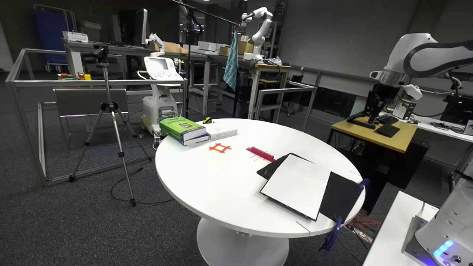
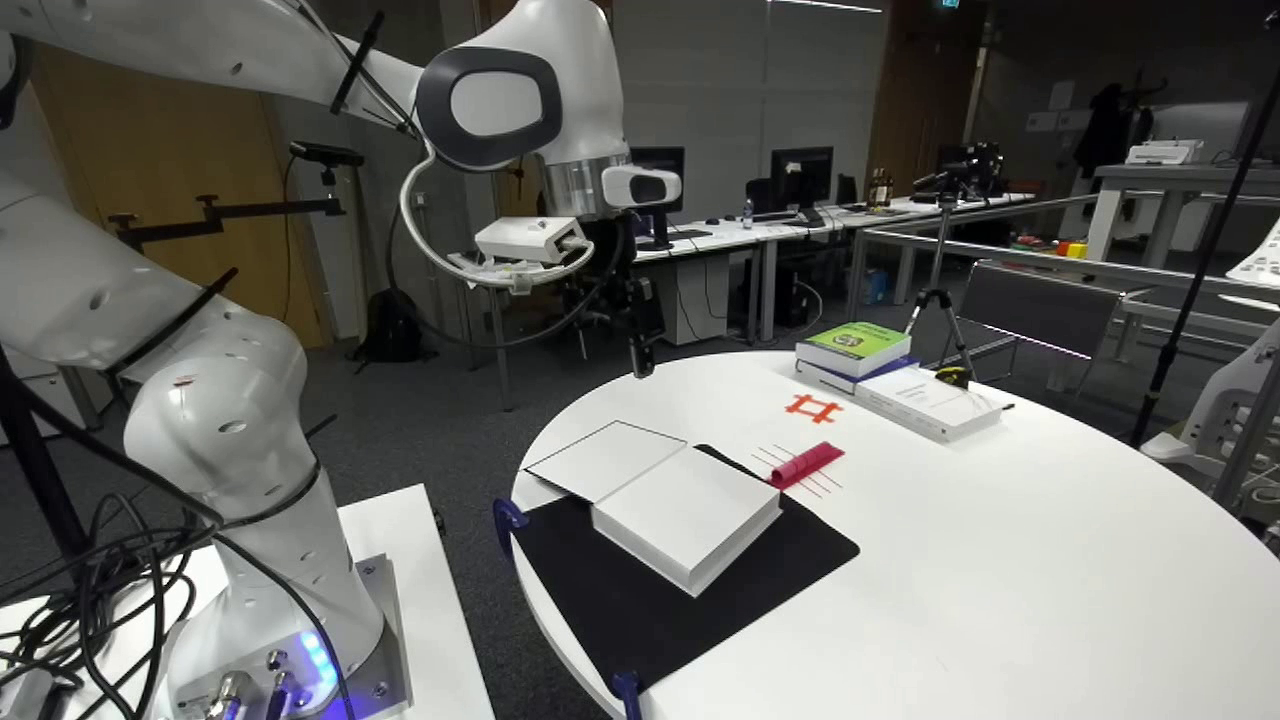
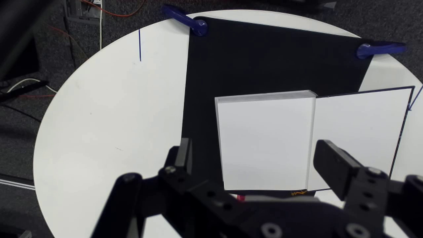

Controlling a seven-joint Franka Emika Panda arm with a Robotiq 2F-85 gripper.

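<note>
A thick white book lies on the black mat, its cover folded out flat to one side. In exterior view 2 that cover reaches off the mat onto the table on the robot's side. My gripper is wide open above the table, and only empty space shows between its fingers. From exterior view 2 the gripper hangs well above the tabletop, clear of the book. A dark red piece rests on thin red lines beside the mat.
Blue clamps hold the mat at the table edge. Across the round white table stand a green book on a blue one, a white book and a yellow-black tape measure. Orange tape marks the surface.
</note>
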